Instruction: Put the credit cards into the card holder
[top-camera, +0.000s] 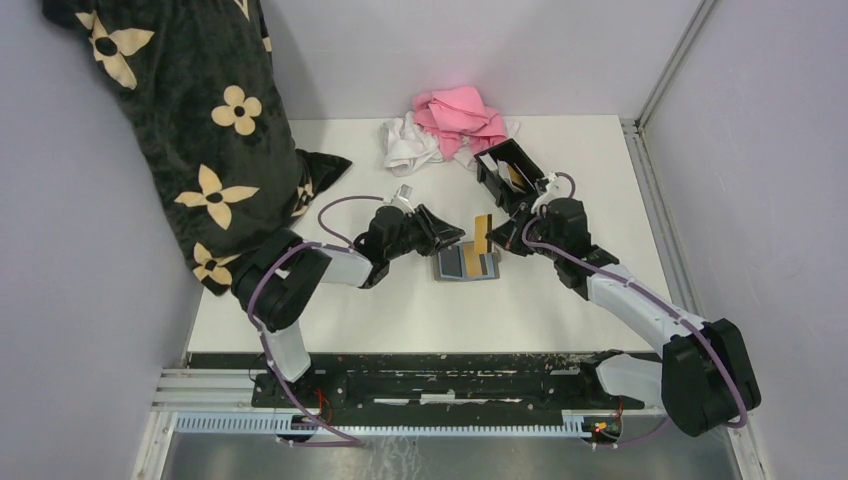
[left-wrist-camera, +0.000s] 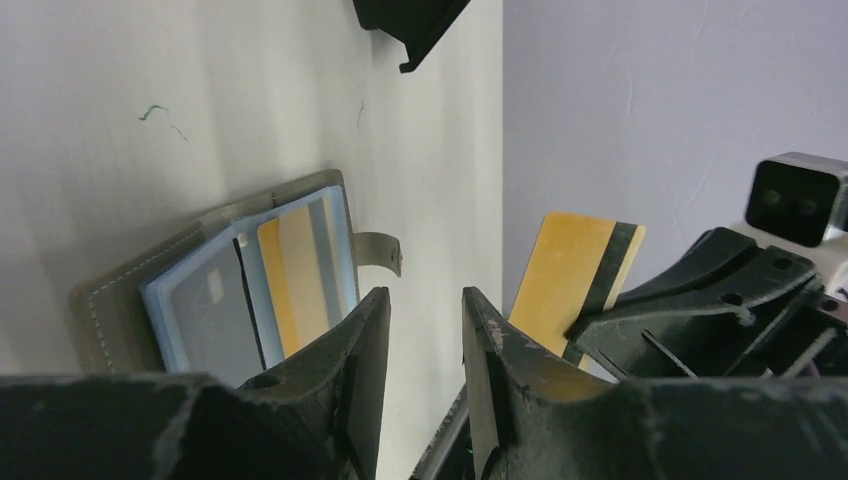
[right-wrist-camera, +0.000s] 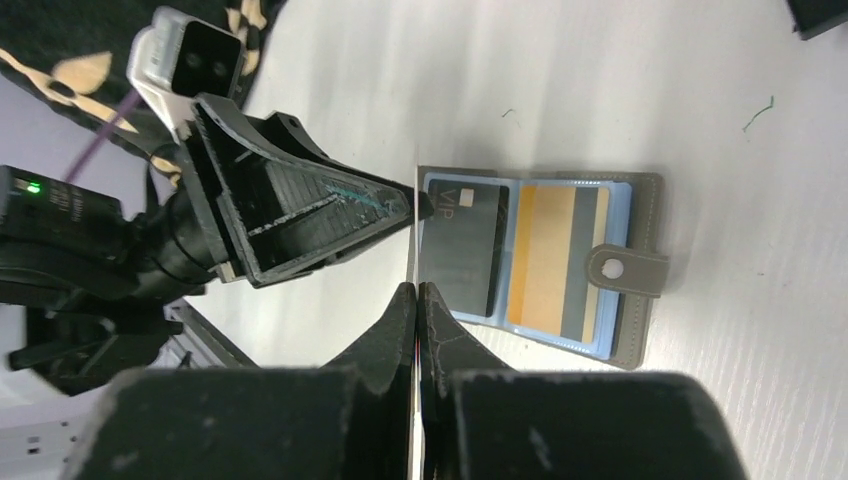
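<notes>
A yellow card with a dark stripe (top-camera: 482, 233) is upright in my right gripper (top-camera: 493, 237), which is shut on its striped end. In the right wrist view this card (right-wrist-camera: 416, 245) is seen edge-on as a thin line between the fingertips. My left gripper stands open and empty, to the left of the held card. Below lies the open card holder (right-wrist-camera: 643, 300); its left pocket shows a dark VIP card (right-wrist-camera: 458, 250) and its right pocket a yellow striped card (right-wrist-camera: 545, 262). The held card is above the holder, apart from its pockets.
A black box (top-camera: 511, 160) with more cards in it stands behind the right gripper. Pink cloth (top-camera: 462, 115) and white cloth (top-camera: 408, 145) lie at the back. In front of the holder the white table (top-camera: 420, 325) is clear.
</notes>
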